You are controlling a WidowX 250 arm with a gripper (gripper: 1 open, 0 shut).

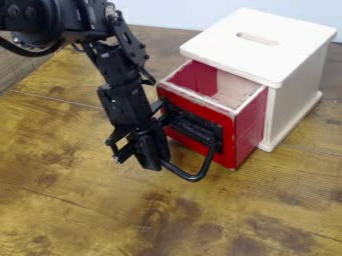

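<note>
A white wooden cabinet point(281, 60) with a slot in its top stands at the right, its red-fronted drawer point(246, 130) pulled part way out toward the lower left. The drawer's pale interior is visible from above and looks empty. The black gripper point(150, 150) is low in front of the drawer, at its left front corner, beside a black handle-like frame on the red face. Whether its fingers are open or shut on that handle is hard to tell against the black parts.
The wooden floor is clear in the foreground and at the left. A pale wall runs behind the cabinet at the back.
</note>
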